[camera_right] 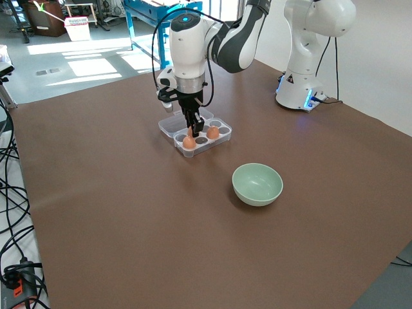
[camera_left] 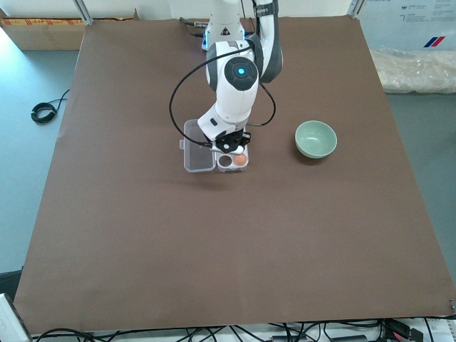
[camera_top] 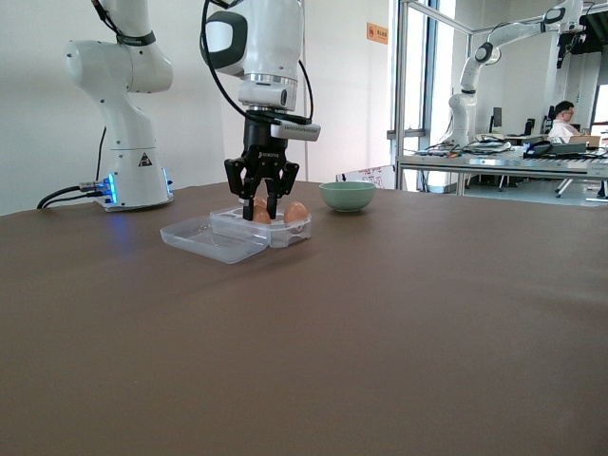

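A clear plastic egg box (camera_left: 199, 160) with its lid open sits below the arm, brown eggs (camera_top: 295, 213) (camera_right: 213, 132) in some of its round slots. My black gripper (camera_top: 259, 211) (camera_right: 194, 131) reaches down into the box, its fingertips among the eggs, in the top view and right view. An egg shows behind and between the fingers, but whether they grip it I cannot tell. In the left view the arm's wrist hides the fingertips. A pale green bowl (camera_left: 315, 139) (camera_top: 347, 194) (camera_right: 257, 184) stands empty on the table, apart from the box.
The brown table (camera_left: 228, 249) is otherwise clear, with wide free room in front of the box and around the bowl. The arm's base (camera_right: 293, 90) stands at the back, and loose cables loop from the arm. Bundled cables lie along one table edge.
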